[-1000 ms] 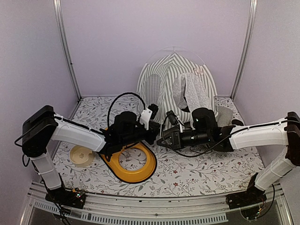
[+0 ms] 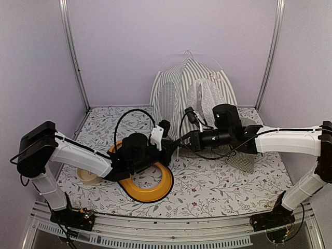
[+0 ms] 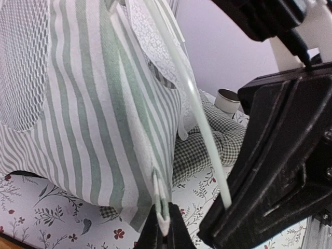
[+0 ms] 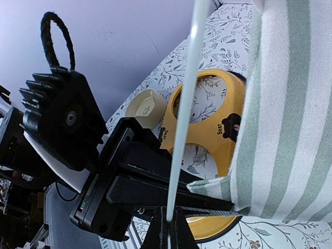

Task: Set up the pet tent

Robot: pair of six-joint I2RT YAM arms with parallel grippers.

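Observation:
The striped pet tent (image 2: 168,91) stands at the back centre, with a lace-trimmed opening. My left gripper (image 2: 168,148) and right gripper (image 2: 184,142) meet at its front. In the left wrist view, my left gripper is shut on the end of a striped fabric strip (image 3: 158,192) at the tent's corner. A pale thin pole (image 3: 202,129) runs down beside the other gripper. In the right wrist view, my right gripper is shut on the lower end of that pole (image 4: 184,119).
A yellow double bowl stand (image 2: 148,194) lies under the left arm, with a cream bowl (image 2: 85,176) to its left. Checked cloth (image 2: 241,161) lies at the tent's base. The front right of the floor is clear.
My right gripper has moved up and back; the left shifted slightly to the front. The tent has shifted a little left, and its lace flap has moved.

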